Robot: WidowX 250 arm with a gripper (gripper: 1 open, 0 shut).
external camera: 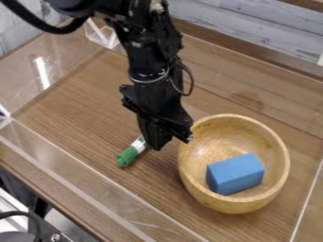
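Observation:
My gripper (164, 130) reaches down to the wooden table just left of a tan bowl (209, 140). Beneath and beside its fingertips lies a green-and-white stick-like object (127, 156), partly hidden by the gripper. The gripper looks shut; whether anything is between its fingers is hidden. A blue block (235, 174) lies inside the bowl, toward its front right.
The table (76, 113) is clear to the left and behind the arm. A white slatted surface runs along the back. Dark cables hang at the top left and bottom left corners.

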